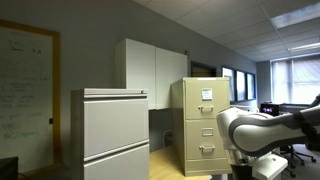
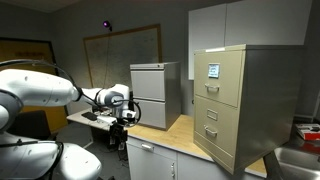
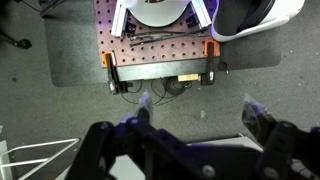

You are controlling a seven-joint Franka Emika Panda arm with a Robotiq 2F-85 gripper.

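In the wrist view my gripper points down over the grey floor (image 3: pixel 200 128), its two dark fingers wide apart and nothing between them. Beyond the fingertips lies the edge of a perforated metal mounting plate (image 3: pixel 165 70) with orange-and-black clamps (image 3: pixel 109 68) and a round white base (image 3: pixel 158 10). Exterior view 2 has the white arm (image 2: pixel 85 95) bent, with the dark gripper (image 2: pixel 116 135) hanging low in front of the grey cabinet. Only part of the arm (image 1: pixel 258 132) shows at the right of exterior view 1; the fingers are hard to make out there.
A tan filing cabinet (image 2: pixel 225 112) and a grey drawer cabinet (image 2: pixel 151 98) stand on a wooden counter (image 2: pixel 182 132). White wall cupboards (image 1: pixel 150 70) hang behind them. Loose cables (image 3: pixel 160 93) lie on the floor near the plate's edge.
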